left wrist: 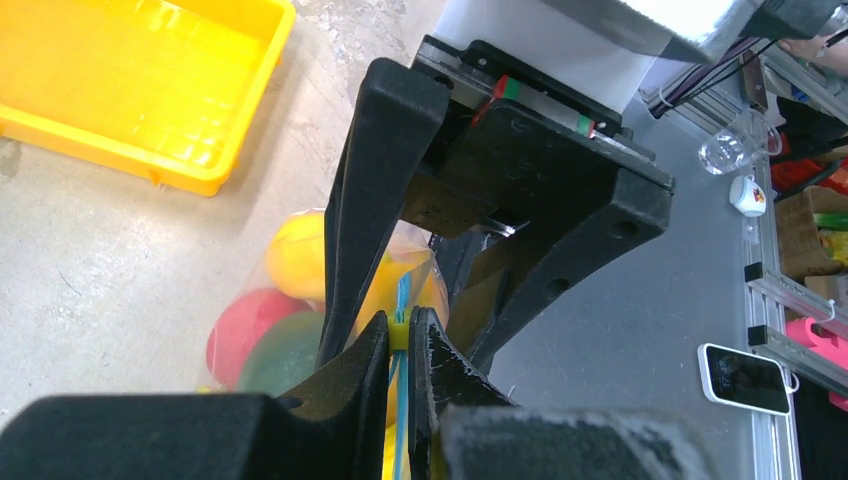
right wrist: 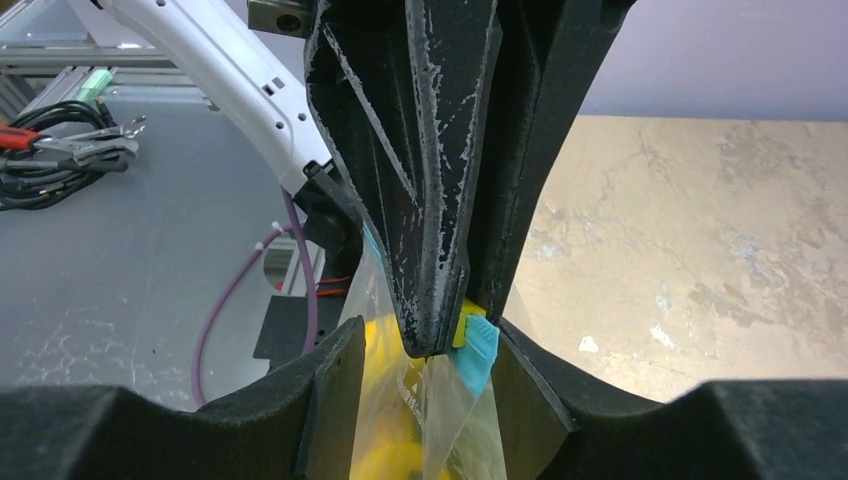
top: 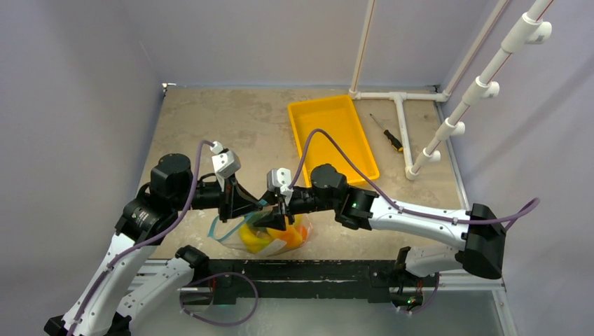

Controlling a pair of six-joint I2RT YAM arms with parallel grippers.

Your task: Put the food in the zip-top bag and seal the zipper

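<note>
The clear zip top bag [top: 229,238] lies near the table's front edge, with yellow, orange, red and green food [left wrist: 265,335] inside. A blue strip along its mouth carries a small yellow slider [left wrist: 399,335]. My left gripper is shut on the bag's blue zipper edge at the slider. My right gripper stands open, its fingers [right wrist: 335,390] to either side of the left gripper's tips and the blue strip [right wrist: 476,352]. In the left wrist view the right gripper's spread fingers [left wrist: 385,200] rise just beyond the slider.
An empty yellow tray [top: 329,133] stands behind the right arm. A screwdriver [top: 392,138] lies to its right beside the white pipe frame [top: 405,133]. The table's back left is clear.
</note>
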